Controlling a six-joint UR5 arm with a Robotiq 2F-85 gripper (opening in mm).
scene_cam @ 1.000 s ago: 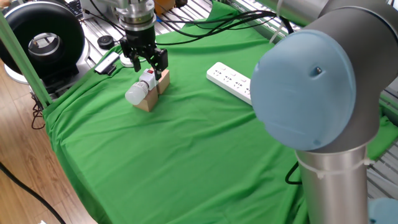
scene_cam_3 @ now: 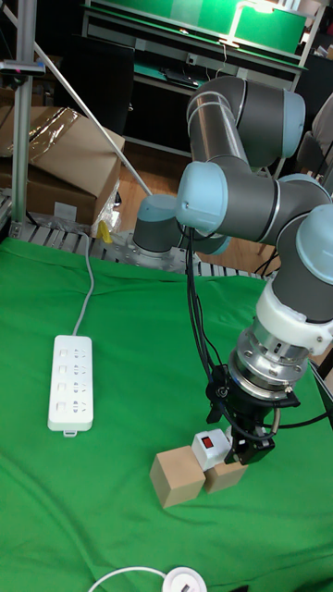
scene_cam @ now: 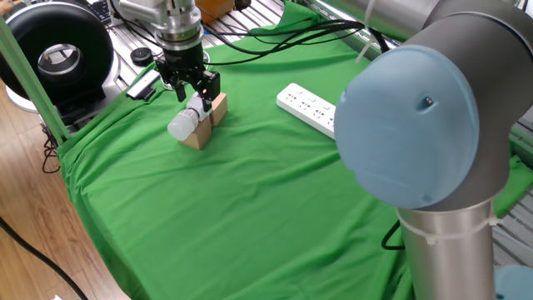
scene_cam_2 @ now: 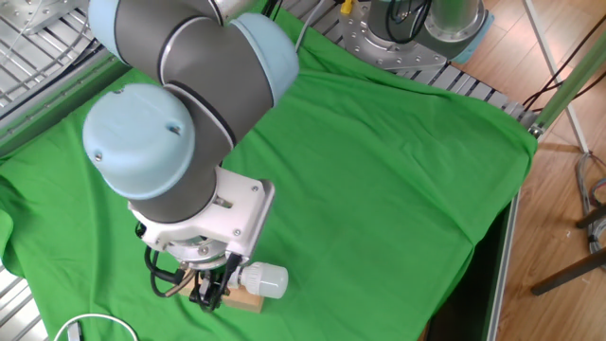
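Note:
A white bulb-like piece (scene_cam: 182, 126) with a rounded translucent end lies on its side across two light brown blocks (scene_cam: 196, 139) on the green cloth. Its other end is a white box (scene_cam_3: 210, 448) with a red switch. My gripper (scene_cam: 195, 100) points down right at that box end, its black fingers apart, one on either side as far as exterior view 1 shows. Contact between fingers and box cannot be made out. From above, the arm hides most of the box, while the rounded end (scene_cam_2: 264, 279) sticks out to the right of my gripper (scene_cam_2: 210, 292).
A white power strip (scene_cam_3: 72, 383) lies on the cloth, away from the blocks. A round white item (scene_cam_3: 183, 580) with a cable is near the front edge in exterior view 3. Most of the green cloth (scene_cam: 225, 217) is bare.
My gripper has shifted slightly to the left and down in exterior view 1, closer over the white box. The white piece and the blocks look unmoved.

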